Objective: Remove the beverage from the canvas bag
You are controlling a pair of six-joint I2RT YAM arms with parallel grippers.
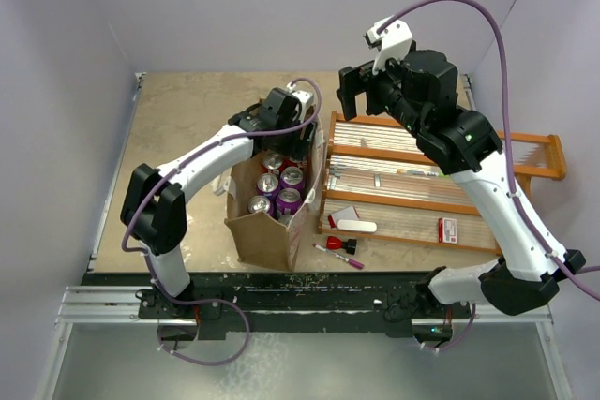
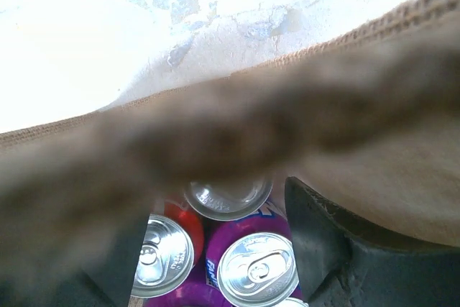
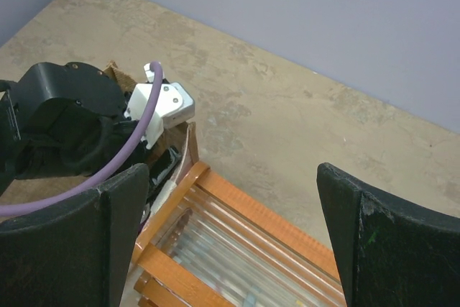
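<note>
The tan canvas bag (image 1: 263,239) stands open at centre-left, holding several purple and red cans (image 1: 289,200). My left gripper (image 1: 298,142) is down inside the bag's far end. In the left wrist view its dark fingers (image 2: 338,264) stand part open beside silver-topped cans (image 2: 255,269), with blurred canvas across the middle; whether a can is between them is unclear. My right gripper (image 1: 360,86) hangs open above the wooden rack, empty between its fingers in the right wrist view.
A slatted wooden rack (image 1: 412,194) fills the right of the table. A red tool (image 1: 335,244), a marker (image 1: 337,259) and a small box (image 1: 446,229) lie near the front. The table's back left is clear.
</note>
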